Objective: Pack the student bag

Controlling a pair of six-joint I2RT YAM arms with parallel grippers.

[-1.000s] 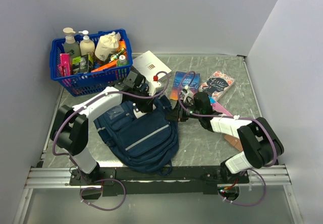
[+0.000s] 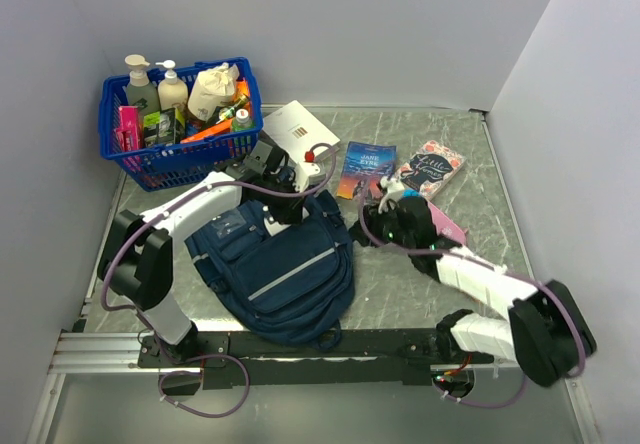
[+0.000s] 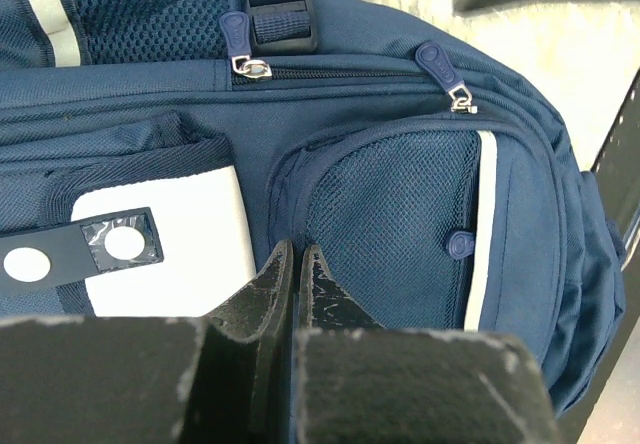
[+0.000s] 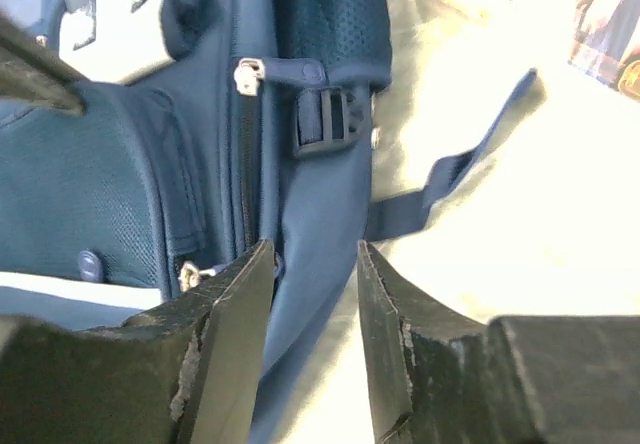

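Note:
The navy backpack (image 2: pixel 285 284) lies flat on the grey table. My left gripper is shut on the backpack's fabric beside the white-patched pocket, at the edge of the mesh front pocket (image 3: pixel 390 214). My right gripper is just off the bag's right edge, over a strap, buckle (image 4: pixel 328 116) and zipper pull (image 4: pixel 250 76), with its fingers apart and nothing visible held between them. The right wrist view is blurred.
A blue basket (image 2: pixel 175 170) of bottles and supplies stands back left. A white binder (image 2: pixel 300 124), Jane Eyre book (image 2: pixel 365 164), illustrated book (image 2: pixel 432 164) and pink item (image 2: pixel 447 224) lie behind and right of the bag.
The right arm has moved to the right and toward the front, away from the bag's edge, and is blurred by motion. The left arm and backpack look unchanged.

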